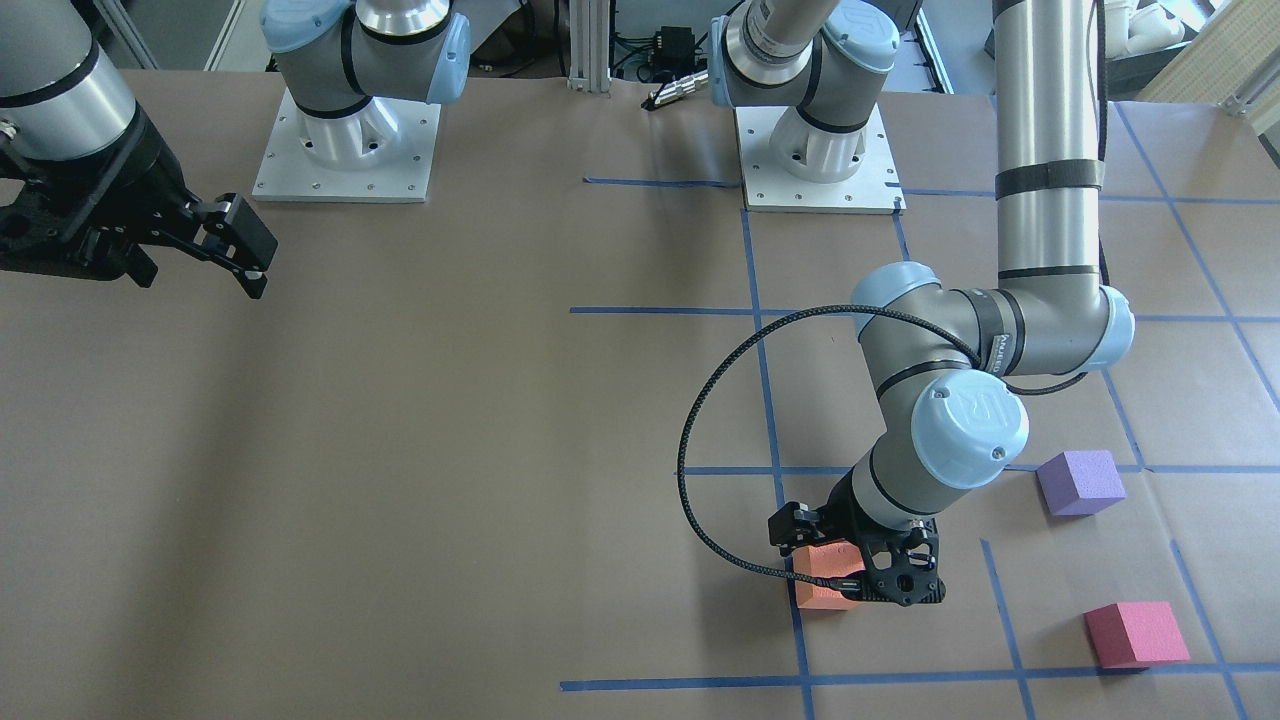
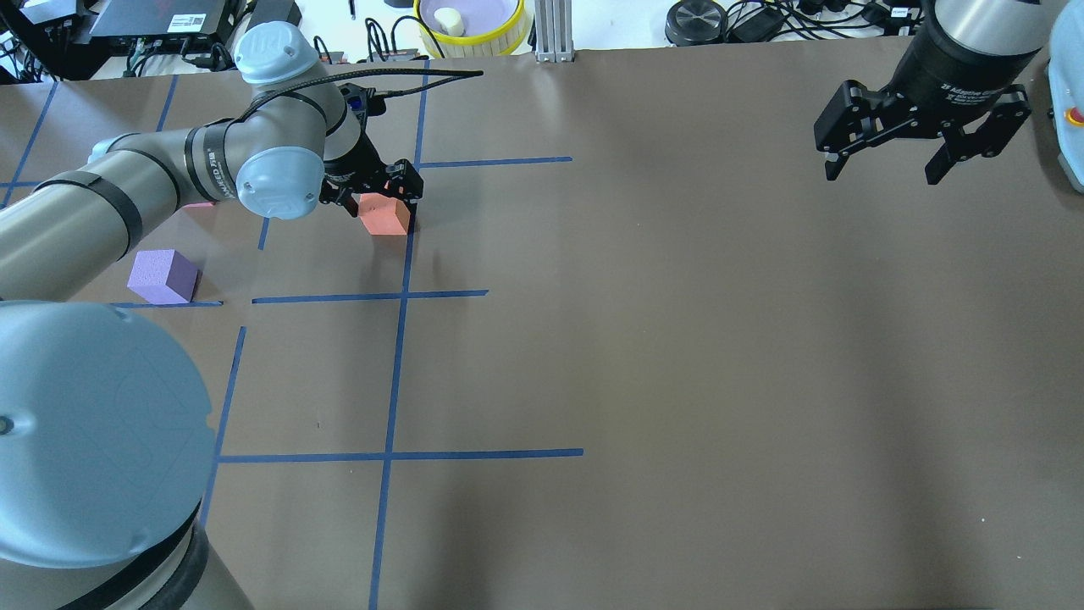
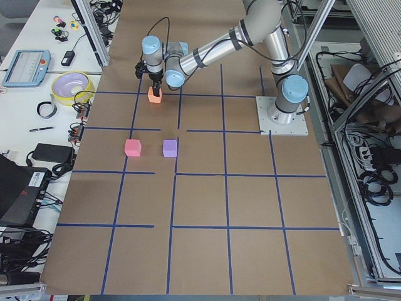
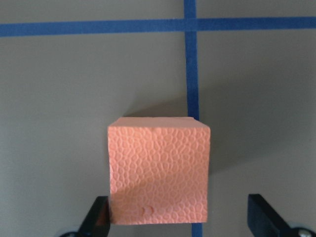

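Observation:
An orange cube [image 1: 825, 596] with a dimpled face [image 4: 158, 173] sits on the floor on a blue tape line. My black gripper [image 1: 854, 550] is low over it, partly hiding it in the front, left and top views. In the wrist view my gripper has its two fingers apart, one either side of the cube, the left one very near or touching it and a gap on the right. A purple cube [image 1: 1080, 486] and a pink cube [image 1: 1134, 636] rest apart from it on the taped grid.
Another robot arm stands at the left in the front view, with a black gripper [image 2: 920, 132]. The untaped floor [image 2: 711, 356] is clear. A yellow tub [image 3: 74, 93] is on the side bench.

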